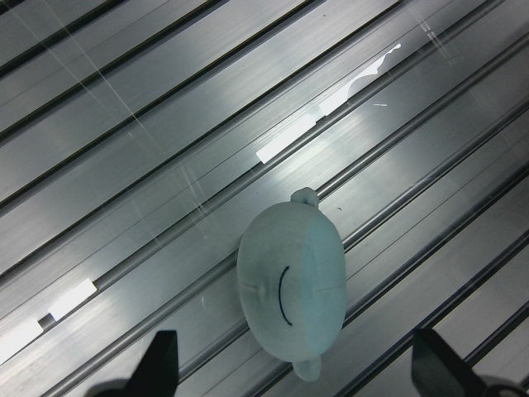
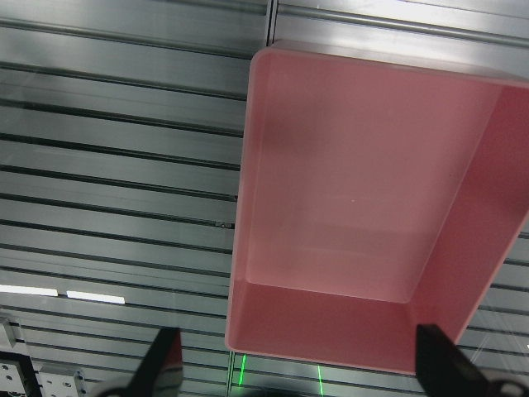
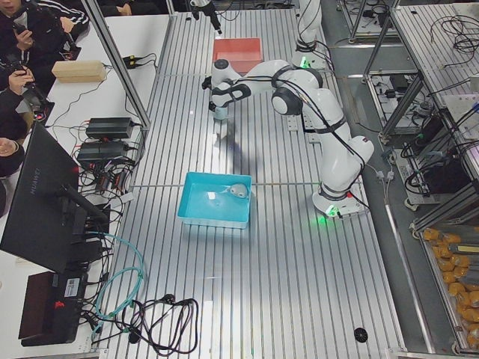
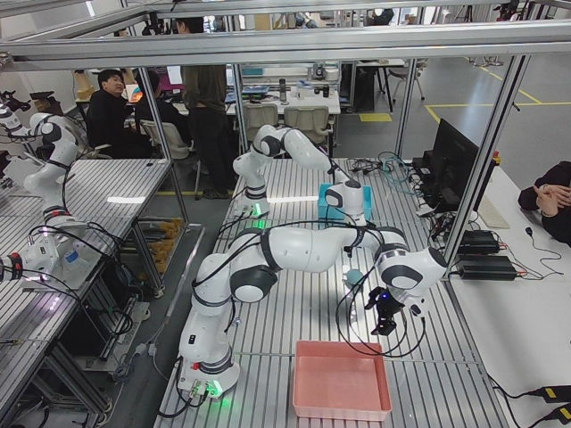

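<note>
A pale blue-grey plush [image 1: 289,273] with a stitched curved line lies on the slatted metal table. My left gripper hovers over it, open, its two fingers either side of the plush's lower part in the left wrist view, not gripping it. My right gripper stands open above the table beside the empty pink bin [image 2: 355,190], nothing between its fingers.
A blue bin [image 3: 213,213] with a small pale object [image 3: 238,190] in it sits mid-table. A monitor, black boxes and cables line the left edge in the camera left view. The near table is mostly clear.
</note>
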